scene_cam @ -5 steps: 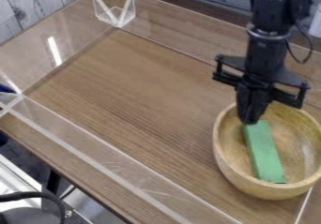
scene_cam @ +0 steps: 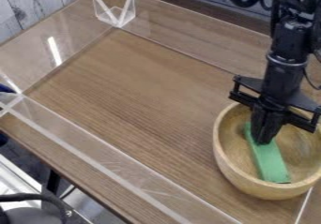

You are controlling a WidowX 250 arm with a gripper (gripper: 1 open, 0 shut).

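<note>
My gripper [scene_cam: 264,120] hangs from the upper right, black, its fingertips down at the rim and inside of a tan bowl [scene_cam: 232,171] on the right of the wooden table. It is shut; whether anything is between the fingertips is hidden at this angle. A green block [scene_cam: 268,162] lies lengthwise in the bowl, its upper end just under and partly behind the fingertips.
The wooden table [scene_cam: 126,78] is mostly clear to the left of the bowl, with clear strips along its edges. A clear plastic piece [scene_cam: 115,12] stands at the top left. A black object sits at the bottom left corner.
My gripper has moved down and to the right, lower over the bowl and the upper end of the green block. The bowl and block look nearly unmoved.
</note>
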